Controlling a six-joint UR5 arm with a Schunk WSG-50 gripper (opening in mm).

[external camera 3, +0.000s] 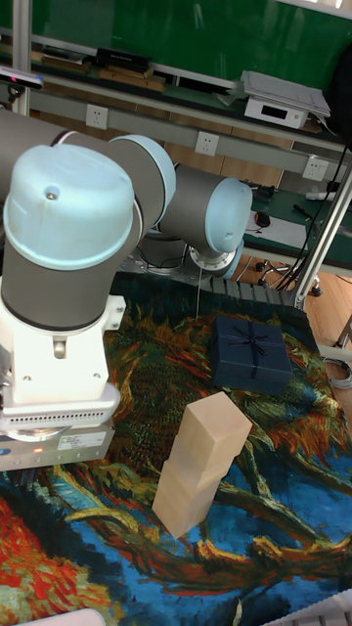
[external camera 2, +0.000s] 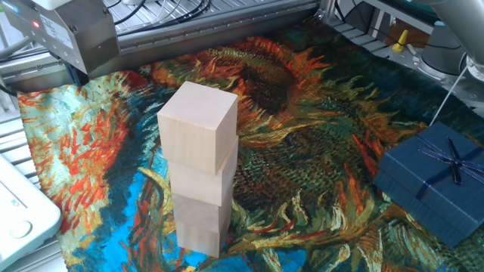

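Observation:
A tower of several pale wooden blocks (external camera 2: 198,136) stands upright on the painted cloth, its blocks slightly out of line with each other. The other exterior view also has the wooden tower (external camera 3: 198,465), standing clear of the arm. My gripper (external camera 2: 76,75) hangs at the upper left, well apart from the blocks; its metal body shows with a dark finger partly in sight below. How its fingers stand is hidden in both views.
A dark blue gift box (external camera 2: 432,181) with a ribbon bow lies on the cloth at the right. A white device (external camera 2: 23,215) stands at the left edge. Open cloth (external camera 2: 302,159) lies between tower and box.

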